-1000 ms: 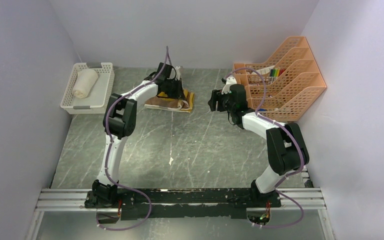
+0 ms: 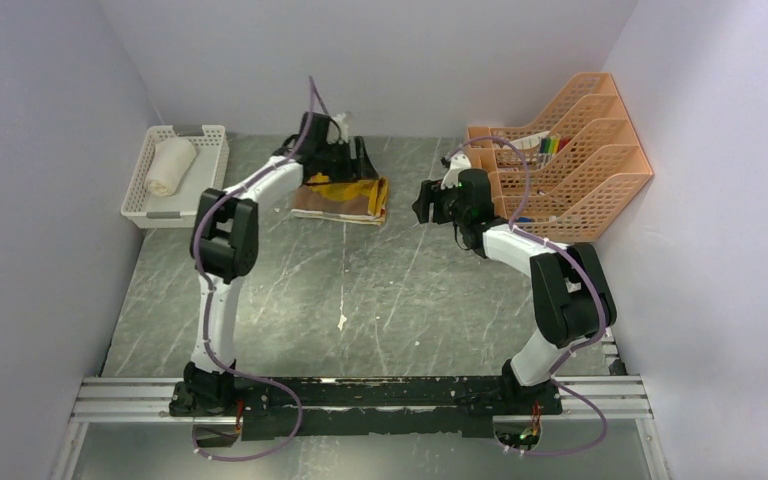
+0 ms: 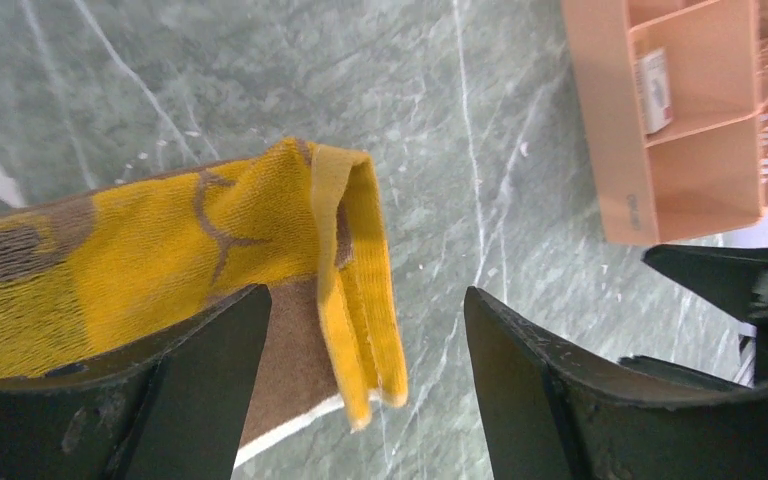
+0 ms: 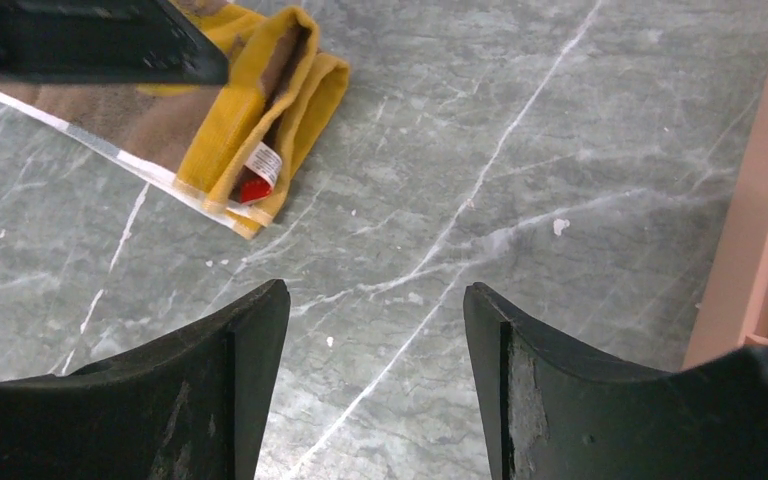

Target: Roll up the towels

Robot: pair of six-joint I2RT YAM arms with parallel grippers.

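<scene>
A brown and yellow towel [image 2: 335, 206] lies folded flat on the table, its right end turned over in a narrow yellow fold [image 3: 345, 290]. In the right wrist view, a white and red label [image 4: 262, 168] shows inside that fold of the towel [image 4: 170, 130]. Over the towel's far side, my left gripper [image 2: 361, 160] is open, with its fingers [image 3: 210, 370] apart and no cloth gripped. My right gripper [image 2: 427, 202] hangs open to the right of the towel, above bare table. A rolled cream towel [image 2: 171, 166] rests in the white basket [image 2: 217, 160] at the left.
An orange tiered organizer [image 2: 625, 162] with pens and small items stands at the back right, just beyond the right gripper. The grey table [image 2: 360, 300] is clear at the front and centre, apart from a small white mark.
The left gripper has opened and moved up and left from the towel's right end. The turned-over end now lies straighter. The right arm has barely moved.
</scene>
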